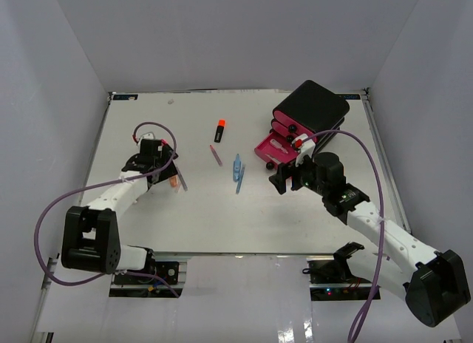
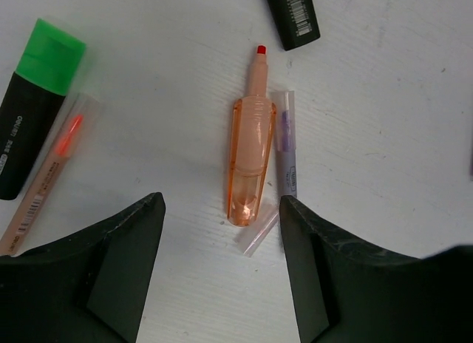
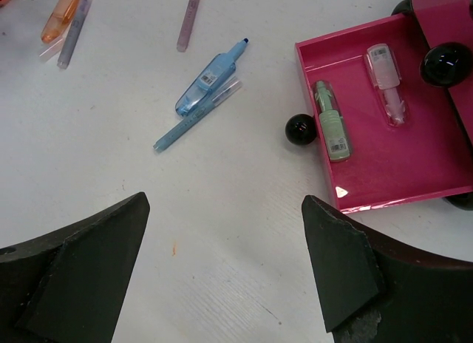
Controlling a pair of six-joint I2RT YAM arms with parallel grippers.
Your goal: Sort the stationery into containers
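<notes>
In the left wrist view my left gripper is open with nothing between its fingers. Just beyond its tips lies an orange highlighter (image 2: pixel 250 154), a grey-purple pen (image 2: pixel 287 154) close beside it. A green-capped highlighter (image 2: pixel 33 110) and an orange-tipped pen (image 2: pixel 44 180) lie to the left. My right gripper stands open and empty in front of the pink drawer (image 3: pixel 421 169). Inside that drawer are a green highlighter (image 3: pixel 332 125) and a pale, clear-capped one (image 3: pixel 386 84). A blue highlighter (image 3: pixel 213 77) and a blue pen (image 3: pixel 194 117) lie side by side mid-table.
The black-topped drawer unit (image 1: pixel 314 106) stands at the back right. A black highlighter with an orange cap (image 1: pixel 219 131) and a pink pen (image 1: pixel 216 155) lie near the middle. The table's front centre is clear.
</notes>
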